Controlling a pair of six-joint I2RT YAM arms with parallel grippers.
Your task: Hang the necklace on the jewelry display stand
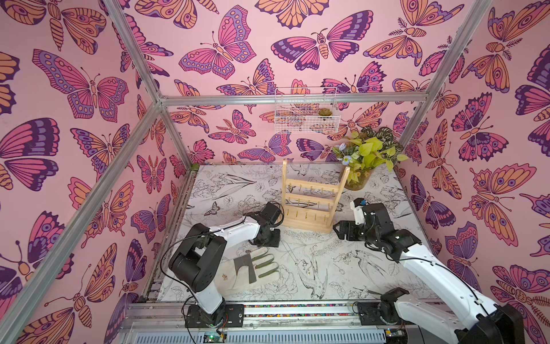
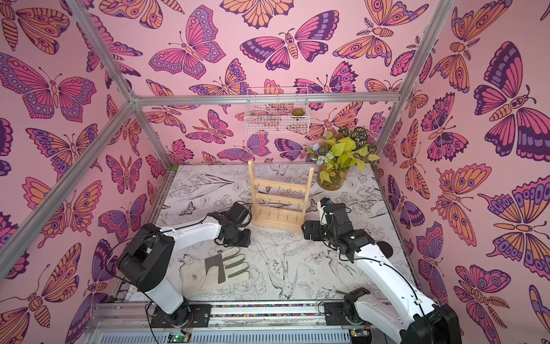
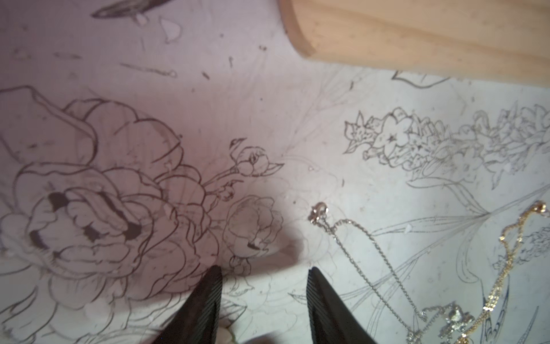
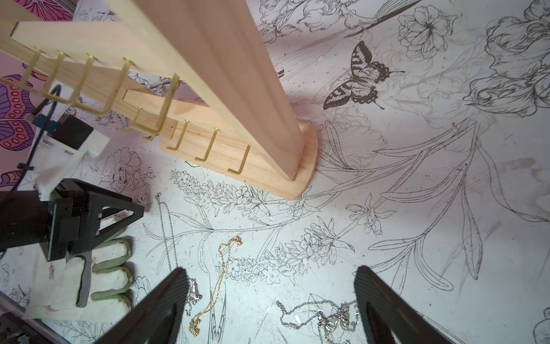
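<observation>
The wooden jewelry stand (image 1: 309,223) with rows of brass hooks (image 4: 207,144) stands at mid-table; no necklace hangs on the hooks in view. In front of it lie a silver necklace (image 3: 366,275), a gold chain (image 3: 497,286) and another silver chain (image 4: 320,315), all loose on the table. My left gripper is open and empty, low over the table left of the silver necklace. My right gripper is open, nothing between its fingers, at the stand's right side; from its view the third chain lies beyond the fingertips.
A work glove (image 2: 214,270) lies at the front left, below the left arm. A potted plant (image 1: 358,177) stands behind the stand to the right. A wire basket (image 1: 306,117) hangs at the back wall. The table's back left is clear.
</observation>
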